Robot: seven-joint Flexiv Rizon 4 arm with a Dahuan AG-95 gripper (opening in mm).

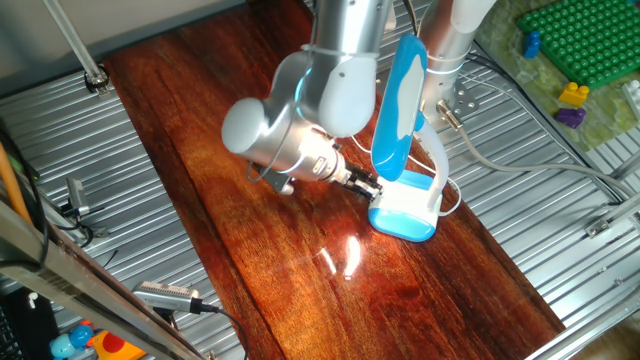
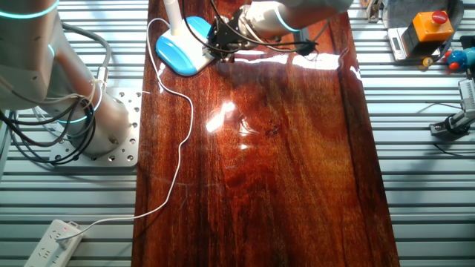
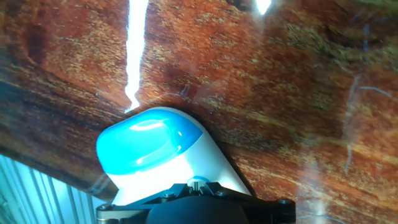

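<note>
A blue-and-white desk lamp stands on the wooden table, its long head (image 1: 389,140) raised over its base (image 1: 402,224). My gripper (image 1: 376,190) reaches the white part of that base from the left. In the wrist view the two fingertips of the gripper are together, with nothing showing between them. Just beyond them part of a pale blue ring shows on the white of the lamp base (image 3: 149,142). Whether the tips touch the base, I cannot tell. From exterior view 2, dark cables partly cover the gripper (image 2: 213,49) beside the lamp base (image 2: 178,58).
A white cord (image 2: 181,148) runs from the lamp along the table's edge to a power strip (image 2: 53,246). The wooden table (image 2: 274,185) is otherwise bare. Beyond it are a green building plate (image 1: 590,38) and an orange box with a red button (image 2: 429,33).
</note>
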